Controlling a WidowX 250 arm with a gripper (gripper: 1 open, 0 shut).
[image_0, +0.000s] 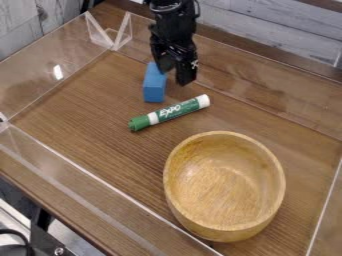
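Note:
My black gripper (175, 68) hangs at the top middle of the camera view, open, its fingers just above and to the right of a blue block (154, 88). The block lies on the wooden floor of the tray. Below it and slightly right, a green and white Expo marker (168, 112) lies diagonally. Whether anything touches the fingertips is hard to tell.
A large yellow oval bowl (223, 184) takes up the lower right. The upper right of the wooden surface (74, 140) is clear. Pale tray walls run along the edges.

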